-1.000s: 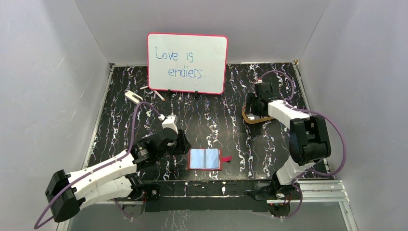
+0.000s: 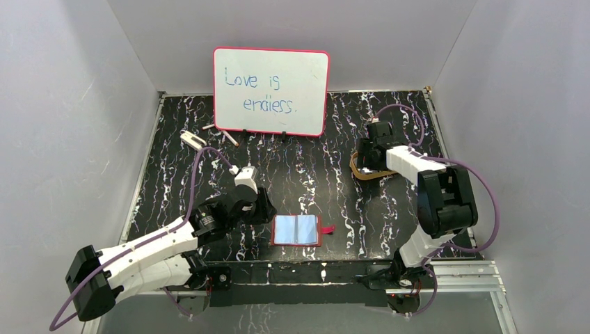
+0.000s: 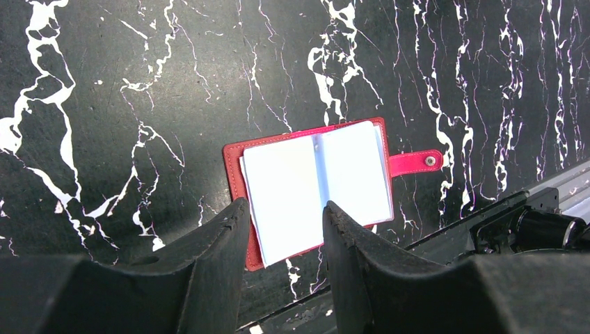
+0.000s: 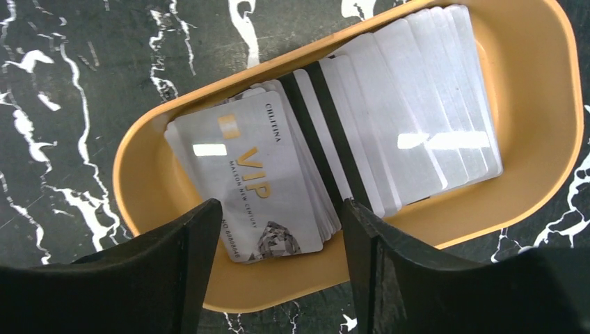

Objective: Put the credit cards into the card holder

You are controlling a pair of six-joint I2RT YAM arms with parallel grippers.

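Observation:
A red card holder [image 2: 296,229] lies open on the table's front middle, white sleeves showing and strap to the right. My left gripper hangs above and left of it, fingers apart, nothing between them. An oval tan tray [image 4: 529,181] at the right holds several overlapping cards: a VIP card [image 4: 261,181] on top at the left, pale cards [image 4: 424,97] fanned to the right, some dark-striped. My right gripper is over this tray, fingers apart on either side of the VIP card's lower part; none appears held.
A whiteboard [image 2: 270,90] with handwriting stands at the back, with markers [image 2: 229,137] and a pale eraser-like object [image 2: 193,141] at back left. The middle of the table is clear.
My right arm shifted slightly at the tray over the last second; the left arm and card holder stayed put.

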